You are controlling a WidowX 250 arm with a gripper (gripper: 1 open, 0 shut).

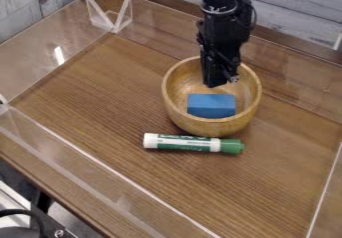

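A wooden bowl (182, 116) sits right of centre on the table, with a blue block (210, 105) lying in its front part. My black gripper (218, 72) hangs over the back of the bowl, behind and above the block and apart from it. Whether its fingers are open or shut is hard to make out. A green and white marker tube (193, 144) lies crosswise in front of the bowl.
The wooden table (94, 112) is clear to the left and at the front right. Clear plastic edging runs along its left side, and a pale wall stands at the back.
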